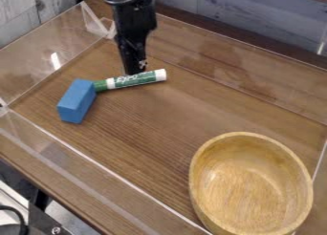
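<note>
My gripper (133, 67) hangs down from the top of the camera view, dark, its fingers above and just behind a white-and-green tube (136, 79). It looks shut, with nothing visible between its fingers. The tube lies on the wooden surface, its left end close to a blue block (76, 99) that sits at the left.
A round yellow bowl (250, 186) stands at the bottom right. Clear plastic walls edge the wooden table (153, 143) at left and back. The middle and back right of the surface are clear.
</note>
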